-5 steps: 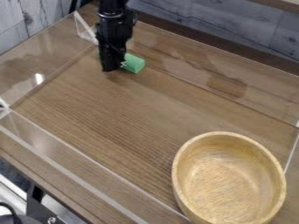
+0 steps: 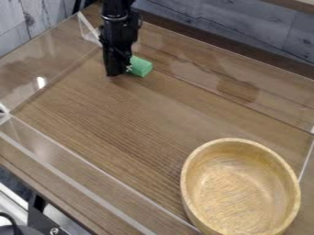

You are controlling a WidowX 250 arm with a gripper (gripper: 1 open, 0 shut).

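Observation:
My black gripper (image 2: 119,64) reaches down from the top of the view to the upper middle of the wooden table (image 2: 123,147). A green object (image 2: 140,67) lies on the table at the gripper's right side, partly behind it. The fingers are small and dark, so I cannot tell whether they are open, shut or holding the green object.
A large tan round bowl (image 2: 240,188) sits at the lower right. The middle and left of the table are clear. The table's edges show at the top left, top right and lower left.
The gripper and the green object have hardly moved over the last second.

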